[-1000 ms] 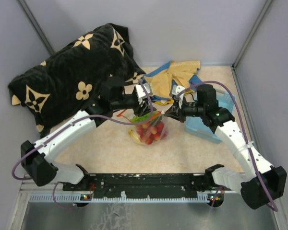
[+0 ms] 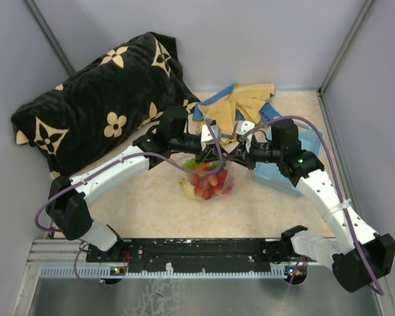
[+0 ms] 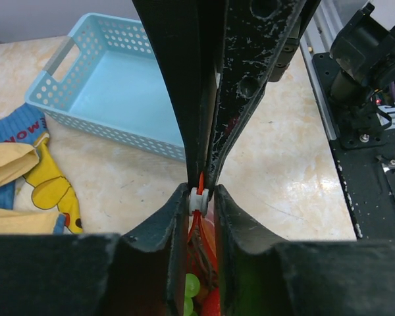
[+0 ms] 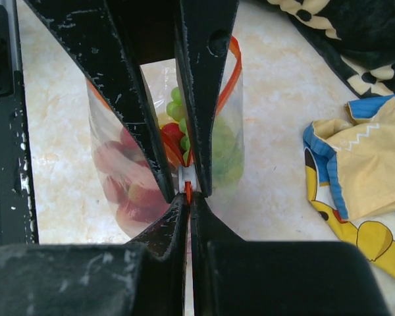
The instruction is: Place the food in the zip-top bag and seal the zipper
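The clear zip top bag (image 4: 128,178), with an orange zipper edge (image 4: 230,82), stands on the table holding red fruit, green grapes (image 4: 176,105) and other food. At one end of the zipper sits a white slider (image 4: 187,176). Pinched at that end, the thin orange strip enters my right gripper, which is shut. My left gripper is part open, its two fingers on either side of the slider, with small gaps showing in the right wrist view. From above, both grippers meet over the bag's right side and hide the zipper end.
A light blue basket (image 2: 276,176) stands at the right, partly beneath the right arm. Blue and yellow cloth (image 2: 236,104) lies behind the bag. A black patterned pillow (image 2: 99,99) fills the back left. Clear table lies in front of the bag.
My left gripper has moved right along the bag's top to the zipper end beside my right gripper. The right arm has hardly moved.
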